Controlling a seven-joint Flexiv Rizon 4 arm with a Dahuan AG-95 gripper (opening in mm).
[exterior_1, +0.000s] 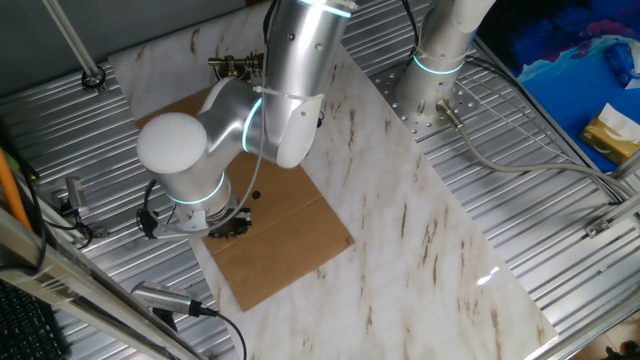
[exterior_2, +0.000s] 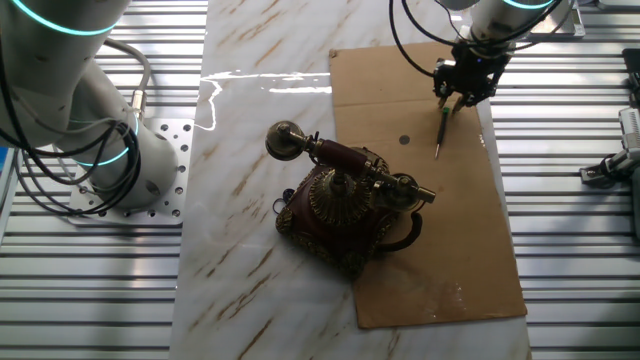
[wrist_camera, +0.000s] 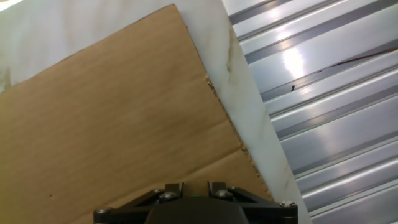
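Observation:
A small screwdriver (exterior_2: 442, 130) with a dark green handle shows in exterior view 2, its thin shaft pointing toward the telephone. My gripper (exterior_2: 450, 103) is over the cardboard's far right part, its fingertips apart on either side of the handle end. In the wrist view the gripper has a gap between its fingers, with cardboard visible through it and a speck of green low in the middle. Whether the handle touches a finger or rests on the cardboard, I cannot tell. Flat on the marble table lies the cardboard sheet (exterior_2: 450, 250).
An ornate old-style telephone (exterior_2: 340, 195) stands partly on the cardboard. A small dark disc (exterior_2: 404, 140) lies near the screwdriver. Metal slats (wrist_camera: 336, 112) border the table's side. Bare marble (exterior_1: 400, 230) is open on the arm-base side.

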